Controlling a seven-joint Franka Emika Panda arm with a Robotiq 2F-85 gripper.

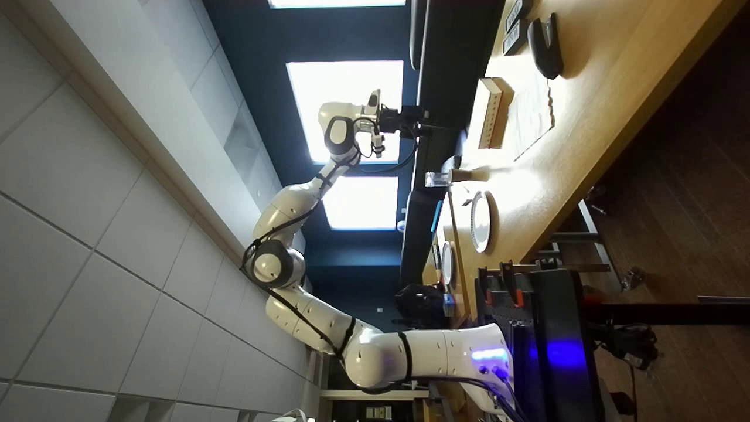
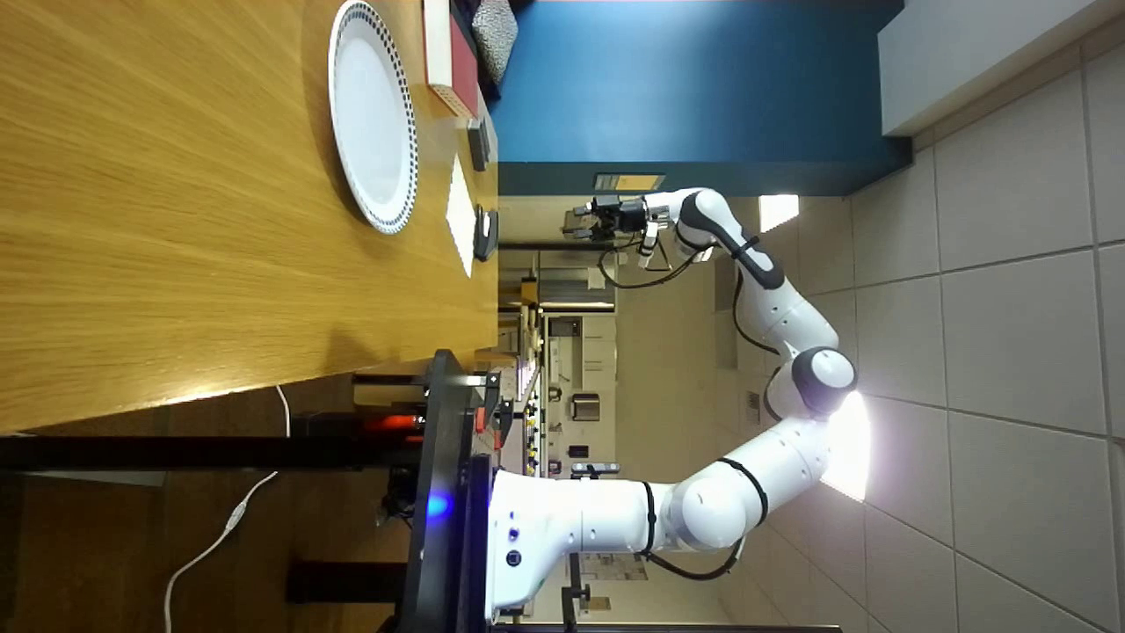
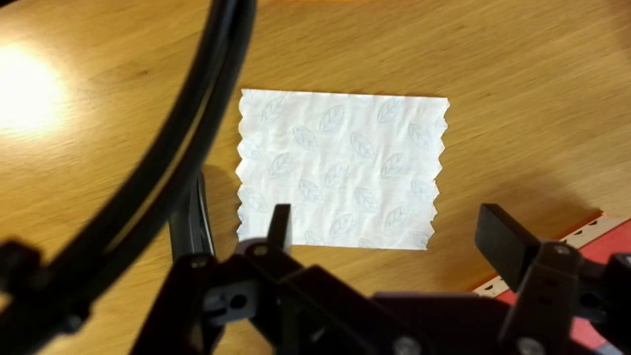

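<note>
My gripper is open with nothing between its fingers, pointing down at the table from well above. Below it in the wrist view lies a white sheet of paper [image 3: 337, 165] with a pale leaf pattern and jagged short edges. The same sheet [image 1: 531, 109] rests on the wooden table in exterior view 1, and the gripper [image 1: 423, 121] hangs clear of it. A black stapler [image 3: 190, 219] sits close to one jagged edge, partly hidden by the arm's cable. By the opposite side is a red-covered book or box [image 3: 612, 242], partly behind a finger.
A white plate [image 2: 374, 121] with a patterned rim lies on the table nearer the base. Between plate and paper, a clear container [image 1: 437, 179] stands. Dark small blocks [image 1: 515, 37] are near the stapler. Bare wood [image 2: 211, 232] surrounds the plate.
</note>
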